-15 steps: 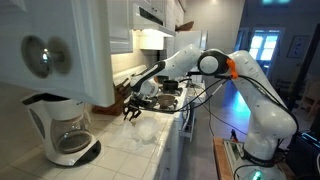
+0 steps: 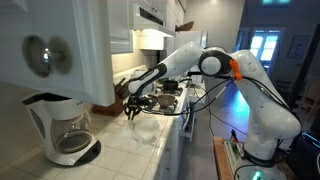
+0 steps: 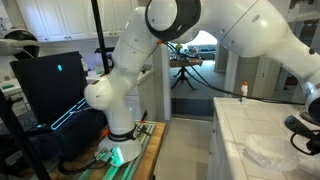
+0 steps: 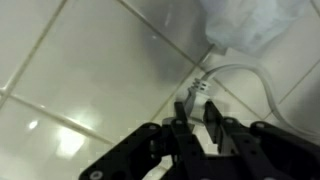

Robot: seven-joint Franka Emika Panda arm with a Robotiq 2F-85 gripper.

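In the wrist view my gripper is shut on the end of a thin white cord [image 4: 235, 67], which curves away to the right. This cord seems to lie by a translucent white plastic bag [image 2: 148, 129] on the tiled counter in exterior view 1. The gripper [image 2: 132, 113] is low over the counter at the bag's far side. Crumpled clear plastic [image 4: 250, 22] lies just beyond the fingertips. From exterior view 2 the clear plastic bag [image 3: 268, 150] shows near the counter's edge, while the fingertips are hard to make out.
A white coffee maker [image 2: 67, 130] with a glass carafe stands on the near counter. Behind the arm is a stove with pots [image 2: 168, 100]. A bottle [image 3: 244, 90] stands at the far end of the counter in exterior view 2. Bare tiles [image 2: 90, 168] lie in front.
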